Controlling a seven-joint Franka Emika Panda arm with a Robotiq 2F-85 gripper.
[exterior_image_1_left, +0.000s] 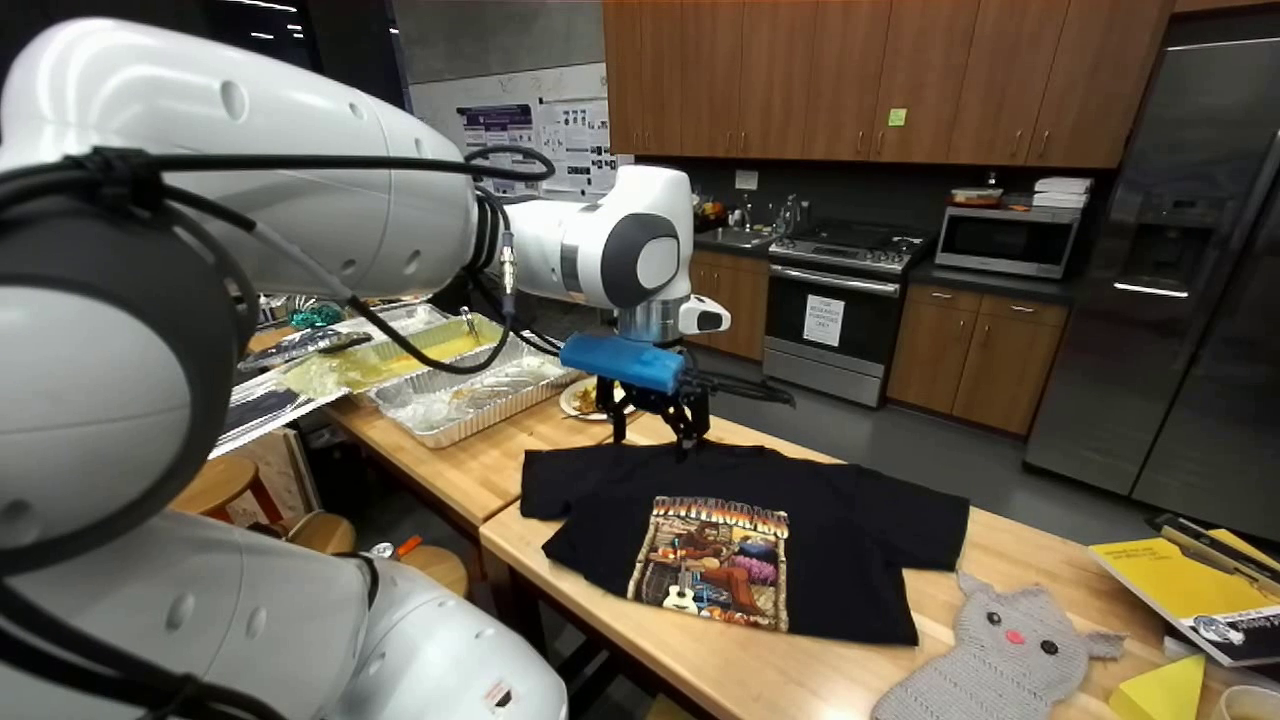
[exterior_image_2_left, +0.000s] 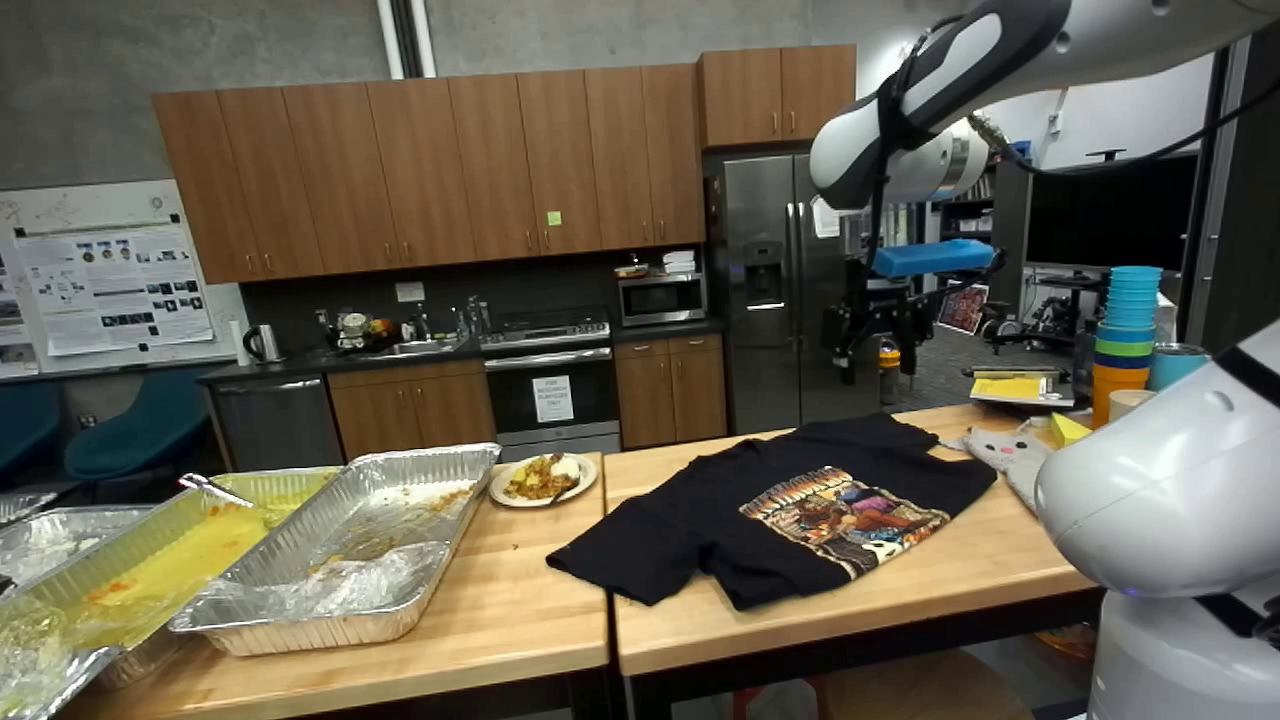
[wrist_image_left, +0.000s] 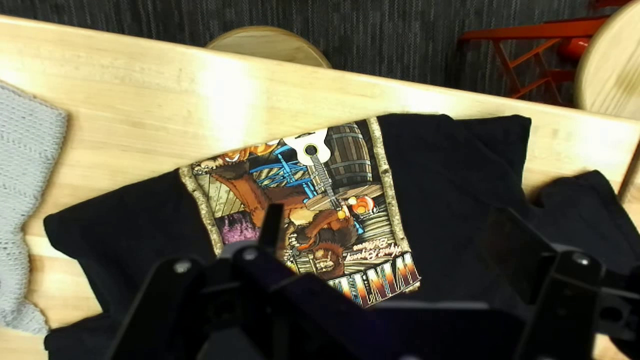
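A black T-shirt (exterior_image_1_left: 837, 522) with a colourful printed picture lies spread on the wooden table, in all views. Part of its hem is folded, and the print (wrist_image_left: 303, 207) faces up. Above the shirt, near its collar side in exterior view 1, my gripper (exterior_image_1_left: 651, 439) hangs pointing down, open and apart from the cloth. In the wrist view, its two black fingers (wrist_image_left: 274, 227) stand wide apart with the shirt below them. Nothing is held between them.
A grey knitted cat (exterior_image_1_left: 1005, 654), a yellow book (exterior_image_1_left: 1170, 588) and stacked cups (exterior_image_2_left: 1131, 336) occupy one end of the table. Toward the other end sit a plate of food (exterior_image_2_left: 510, 494) and foil trays (exterior_image_2_left: 414, 600). Bare wood borders the shirt's front.
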